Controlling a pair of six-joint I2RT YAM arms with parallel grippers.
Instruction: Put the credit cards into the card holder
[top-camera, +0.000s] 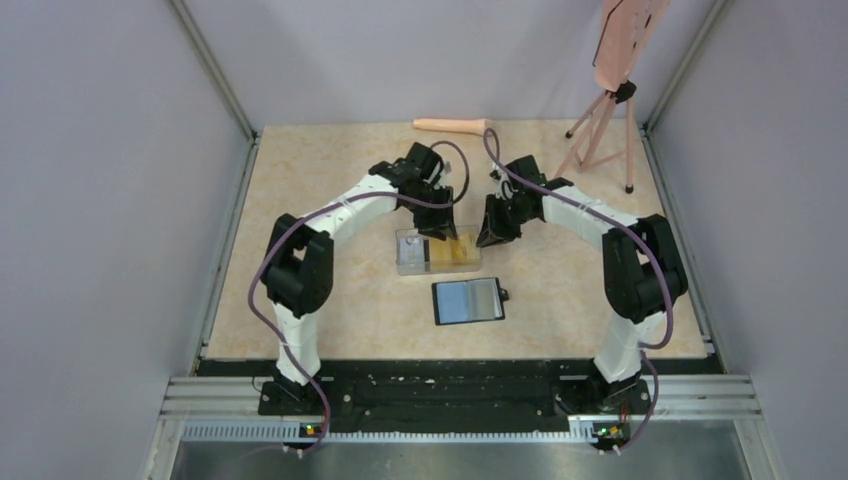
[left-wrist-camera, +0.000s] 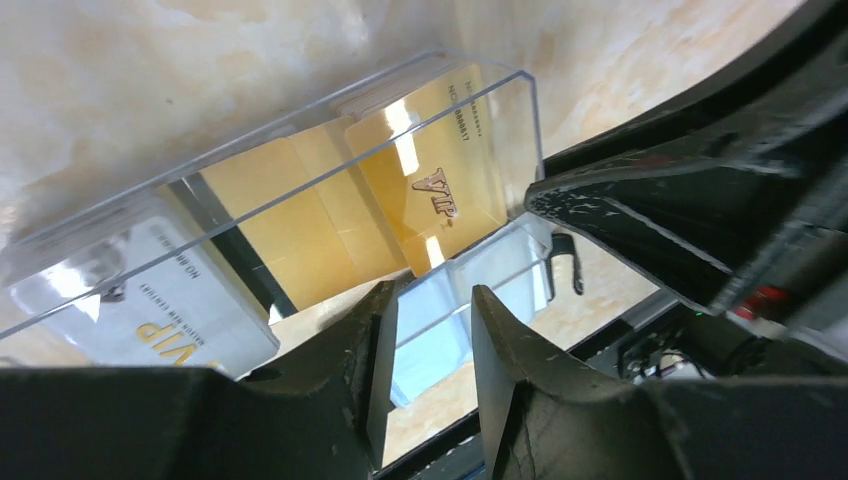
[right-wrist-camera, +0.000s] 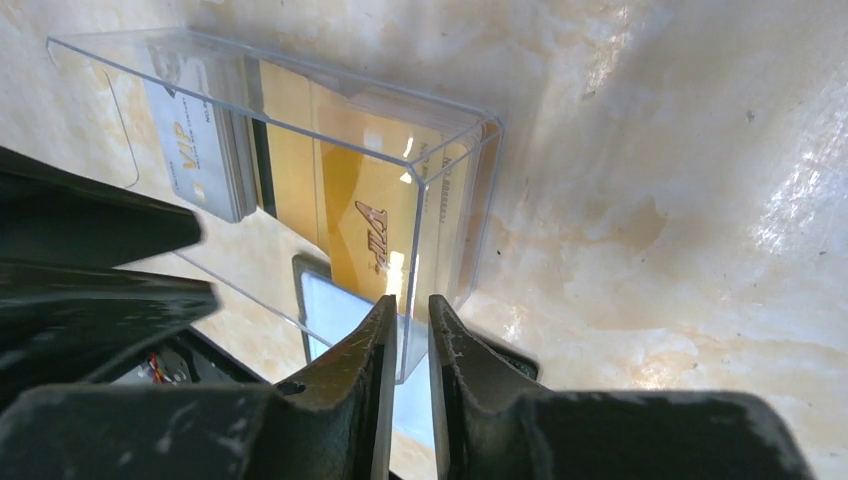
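Observation:
In the clear box, a stack of silver VIP cards (left-wrist-camera: 170, 300) stands at the left end, and gold cards (left-wrist-camera: 430, 185) lean at the right; a dark divider strip (right-wrist-camera: 263, 165) shows beside the silver stack. My left gripper is open above the box, nothing between its fingers. At the box's right end, my right gripper is shut; the clear wall's edge shows between its fingertips, but I cannot tell whether it is pinched. The card holder (top-camera: 468, 301), blue and grey inside with a dark border, lies open in front of the box.
The clear box (right-wrist-camera: 455, 108) has thin upright walls close to both grippers. A pink tripod (top-camera: 605, 115) stands at the back right, and a pinkish rod (top-camera: 448, 126) lies along the back edge. Both sides of the table are free.

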